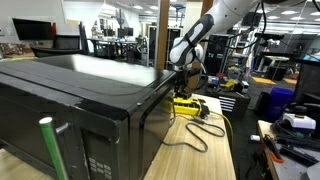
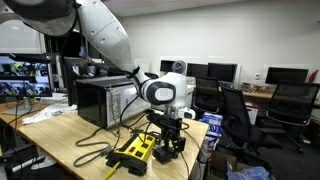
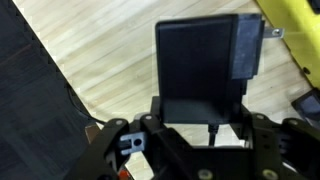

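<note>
In the wrist view a dark, box-like object [image 3: 198,55] stands between the fingers of my gripper, which is shut on it. Pale wooden tabletop [image 3: 115,55] shows around and behind the object. The white arm [image 2: 170,92] reaches down at the table's near end in exterior view 2, where the dark gripper and whatever is in it are hard to tell apart. A yellow tool or case [image 2: 130,154] lies close beside it, and its edge [image 3: 300,35] shows at the right of the wrist view.
A large black microwave-like appliance [image 1: 130,110] fills the near left of exterior view 1. Dark cables [image 2: 95,150] curl over the tabletop. Office chairs [image 2: 285,105] stand beyond the table. Bare wood is free in front of the appliance [image 1: 190,160].
</note>
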